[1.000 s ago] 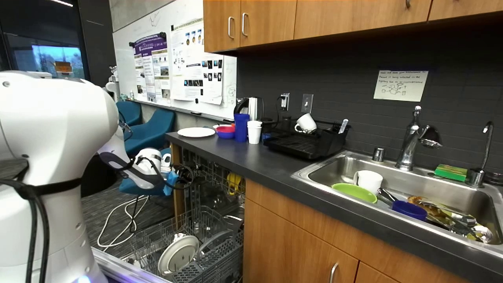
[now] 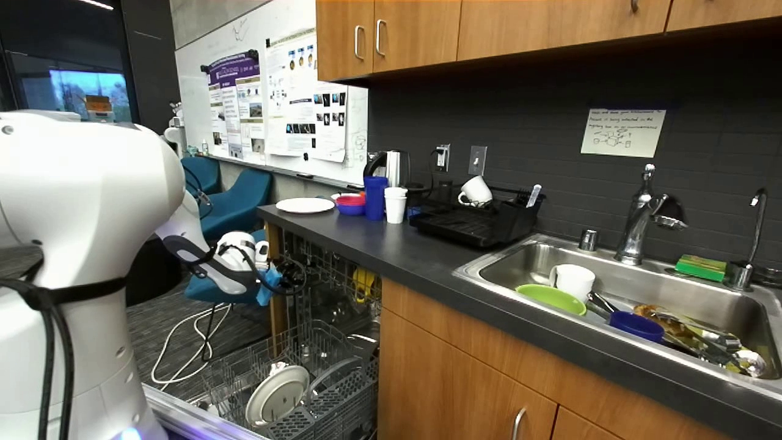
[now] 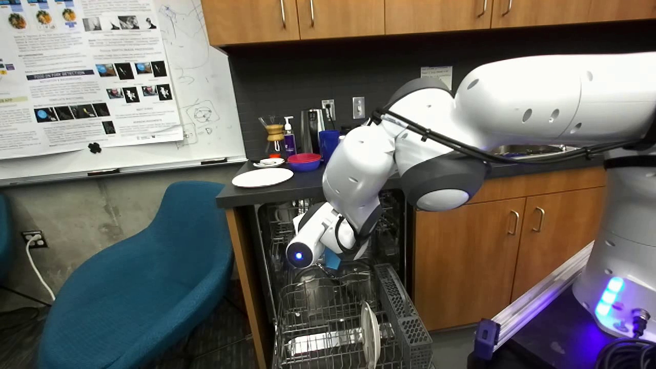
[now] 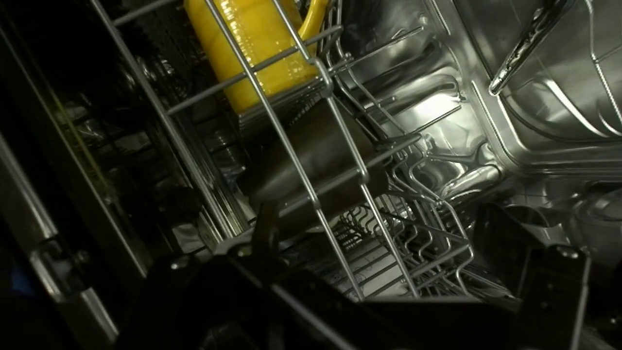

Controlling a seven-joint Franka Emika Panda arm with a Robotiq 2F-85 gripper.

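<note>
My gripper stands open at the dishwasher's upper rack, its dark fingers spread wide with nothing seen between them. Wires of the upper rack cross the wrist view just ahead. Behind those wires are a yellow mug with its handle to the right and a dark cup. In exterior view 1 the yellow mug shows inside the dishwasher, right of the gripper. The arm's wrist hides the fingers in exterior view 2.
Below the arm, the pulled-out lower rack holds a white plate. A wood side panel bounds the dishwasher opening on the left. Over it runs the dark countertop; the sink holds several dishes.
The end of my arm has shifted slightly to the right in exterior view 1, toward the dishwasher. The dishes and racks look unmoved.
</note>
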